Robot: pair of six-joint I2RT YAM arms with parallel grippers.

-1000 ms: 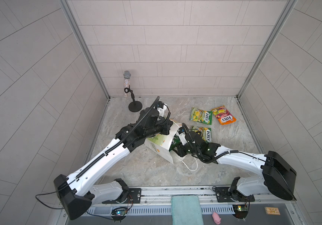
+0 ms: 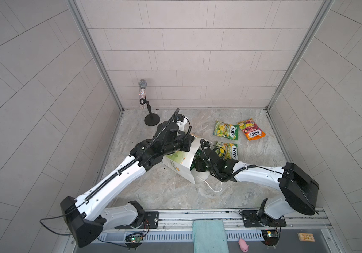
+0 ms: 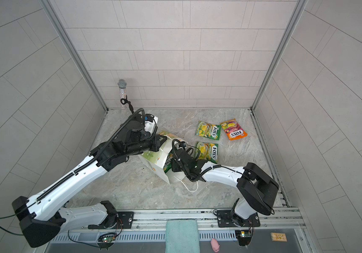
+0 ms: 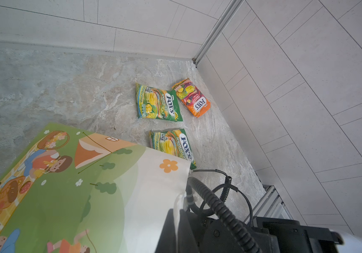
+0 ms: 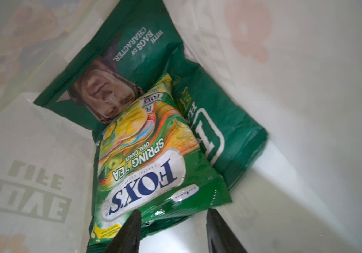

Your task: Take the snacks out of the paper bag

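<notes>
The printed paper bag (image 2: 180,164) lies on its side at the centre. My left gripper is shut at its upper edge, the white paper edge seemingly between its fingertips. My right gripper is open at the bag's mouth. Inside, in the right wrist view, a Fox's Spring Tea candy pack (image 5: 147,156) lies on dark green packs (image 5: 219,118), just beyond the right fingers. Outside, two green Fox's packs (image 2: 225,130) (image 4: 168,143) and an orange one (image 2: 251,129) lie at the back right.
A microphone on a black stand (image 2: 151,119) is at the back left. Side and back walls enclose the worktop (image 2: 134,185). The right gripper's cables and housing sit close below the left gripper.
My right arm has moved leftward, further into the bag's mouth. The left arm, bag and packs outside look unchanged.
</notes>
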